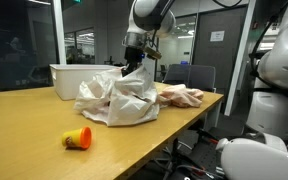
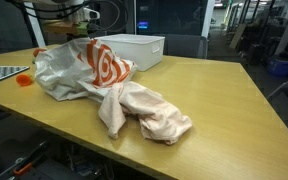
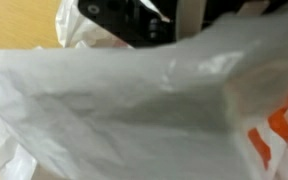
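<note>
A white plastic bag (image 1: 126, 97) with orange print stands crumpled and partly raised on the wooden table. In the second exterior view, its orange stripes (image 2: 107, 64) face the camera. Across most of the wrist view stretches the bag's pale film (image 3: 114, 110), very close to the lens. Dark parts of my gripper show at the top there, partly covered by the film. The gripper is shut, but its fingertips are hidden, so how the plastic lies against them is unclear.
A pale pink cloth (image 2: 144, 110) lies crumpled near the table edge beside the bag. An orange-yellow cup (image 1: 77, 138) lies on its side. Behind stands a white box (image 2: 134, 47), and chairs are beyond the table. The table's right half in the second exterior view is clear.
</note>
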